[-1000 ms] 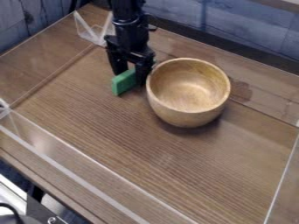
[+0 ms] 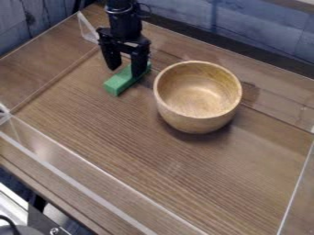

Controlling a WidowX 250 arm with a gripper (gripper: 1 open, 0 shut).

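My dark gripper (image 2: 123, 55) reaches down from the top of the camera view over a green block (image 2: 125, 80), which lies on the wooden table just left of a large tan bowl (image 2: 196, 95). The fingers are at the upper part of the block; whether they hold it I cannot tell.
The bowl takes up the middle right of the wooden table (image 2: 157, 174). The front of the table and its left side are clear. Some dark cabling shows at the lower left edge.
My gripper and the green block have shifted to the left, away from the bowl, and slightly up in the view.
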